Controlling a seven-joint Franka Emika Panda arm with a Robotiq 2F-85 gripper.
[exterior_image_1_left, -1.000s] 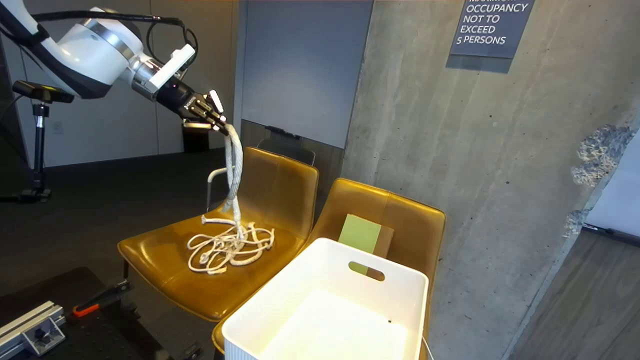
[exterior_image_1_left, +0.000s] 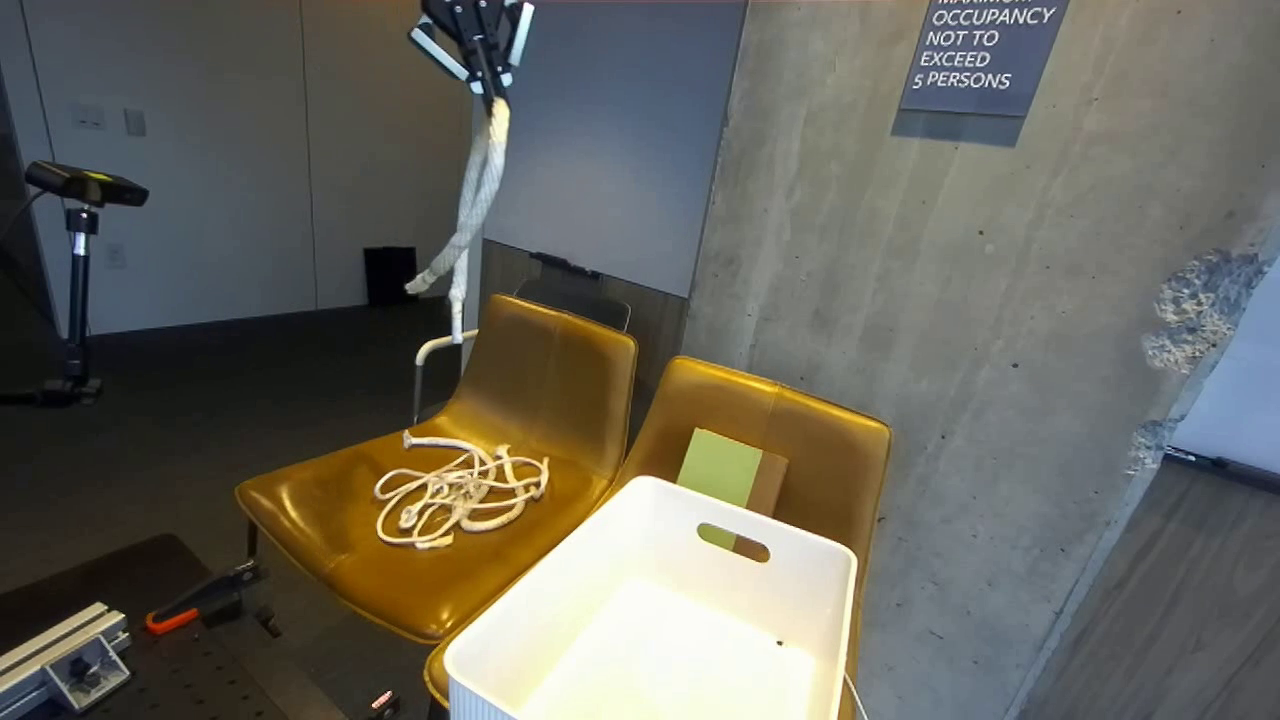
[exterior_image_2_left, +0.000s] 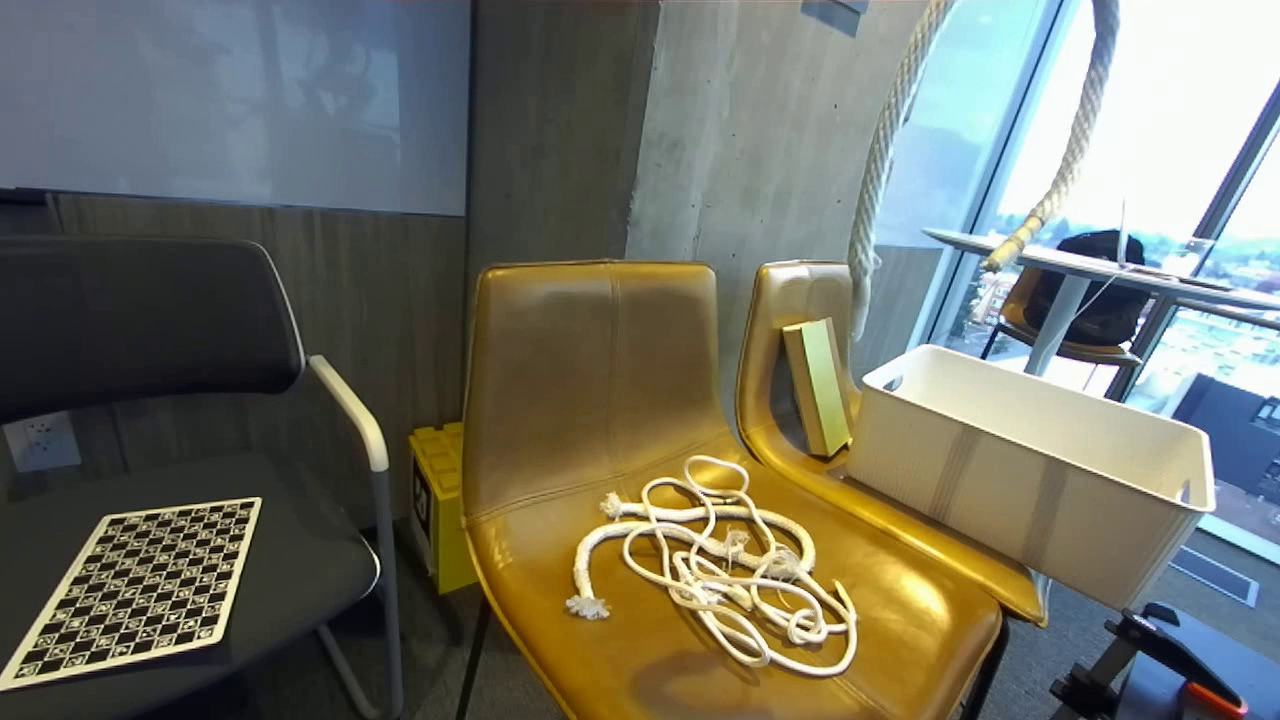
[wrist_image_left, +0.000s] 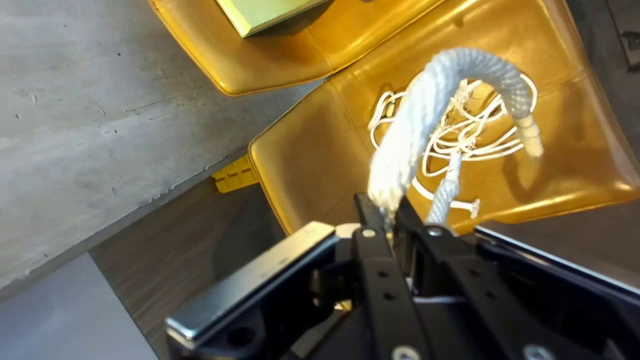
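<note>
My gripper (exterior_image_1_left: 491, 94), at the top of exterior view 1, is shut on a thick white rope (exterior_image_1_left: 482, 186) near its middle. Both ends of that rope dangle free, high above the chairs. In the wrist view the thick rope (wrist_image_left: 414, 120) rises from between the fingertips and curls over to a taped end. Below, a tangle of thinner white ropes (exterior_image_2_left: 720, 564) lies on the seat of the mustard chair (exterior_image_2_left: 600, 384), apart from the held rope. A white bin (exterior_image_1_left: 576, 564), empty where its inside shows, stands on the second mustard chair (exterior_image_1_left: 828, 444).
A green box (exterior_image_2_left: 819, 384) leans on the second chair's backrest behind the bin. The concrete wall (exterior_image_1_left: 960, 360) rises behind the chairs. A dark chair (exterior_image_2_left: 144, 324) with a checkered board (exterior_image_2_left: 144, 582) stands at left in exterior view 2.
My gripper has risen and moved right in exterior view 1, carrying the thick rope up clear of the tangle. The ropes on the seat and the bin stay put.
</note>
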